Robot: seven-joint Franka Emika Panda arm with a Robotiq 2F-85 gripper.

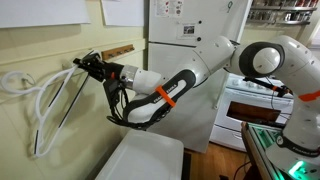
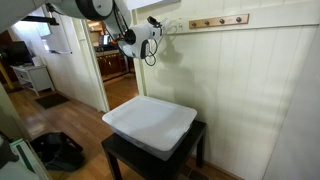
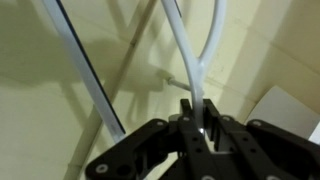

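Note:
A white hanger (image 1: pixel 41 112) is held up near the cream wall in exterior view 1; one of its long sides looks dark there. My gripper (image 1: pixel 88 62) is shut on it at its top right end. In the wrist view the white neck of the hanger (image 3: pixel 195 92) runs down between the fingertips of the gripper, and another bar slants across the left. Just left of the neck a small metal wall hook (image 3: pixel 177 84) sticks out; whether the hanger touches it I cannot tell. In exterior view 2 the gripper (image 2: pixel 153 23) is high by the wall, the hanger faint.
A wooden peg rail (image 2: pixel 222 20) is fixed on the wall to the right in exterior view 2. Below stands a white-lidded bin (image 2: pixel 155 118) on a dark table (image 2: pixel 128 154). A black bag (image 2: pixel 58 151) lies on the floor.

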